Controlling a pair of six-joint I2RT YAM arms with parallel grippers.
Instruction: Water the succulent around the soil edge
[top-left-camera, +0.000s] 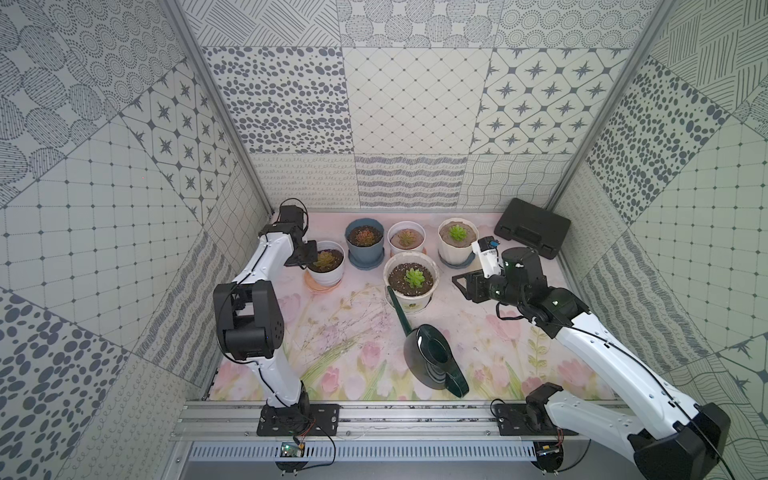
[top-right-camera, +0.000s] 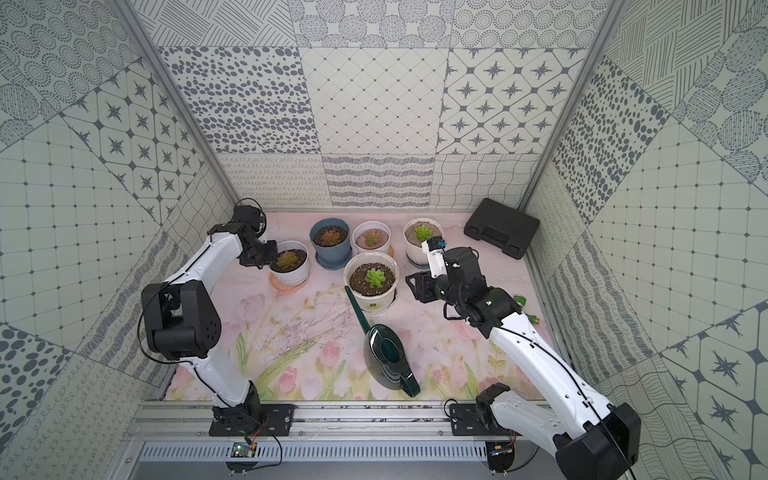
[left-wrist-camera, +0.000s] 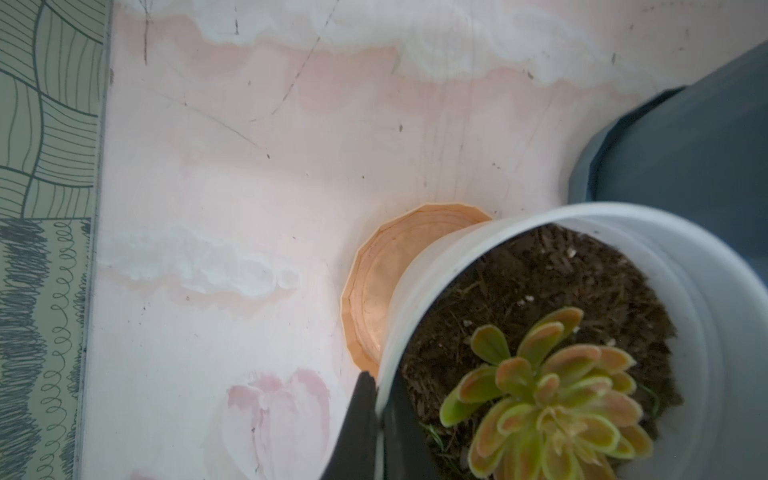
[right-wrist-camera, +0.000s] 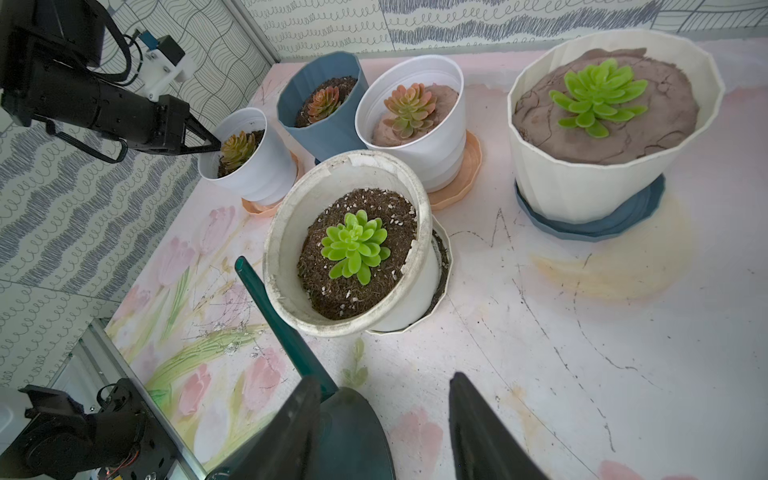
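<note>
In the left wrist view, the fingers of my left gripper are shut on the rim of a white pot (left-wrist-camera: 712, 352). Inside that pot, a reddish-green succulent (left-wrist-camera: 560, 408) grows in dark soil (left-wrist-camera: 544, 264). The pot rests over an orange saucer (top-left-camera: 326, 285) at the table's left. A dark green watering can (top-left-camera: 428, 358) stands front centre, its spout (top-left-camera: 400, 312) reaching to the left of the front pot (top-left-camera: 433, 274) with a bright green succulent (top-left-camera: 414, 277). My right gripper is open and empty, above and behind the can.
A blue pot (top-left-camera: 365, 249), another white pot (top-left-camera: 407, 227) and a cream pot (top-left-camera: 456, 252) line the back. A black case (top-left-camera: 533, 227) lies at the back right. The table's front left (top-left-camera: 328, 344) is free.
</note>
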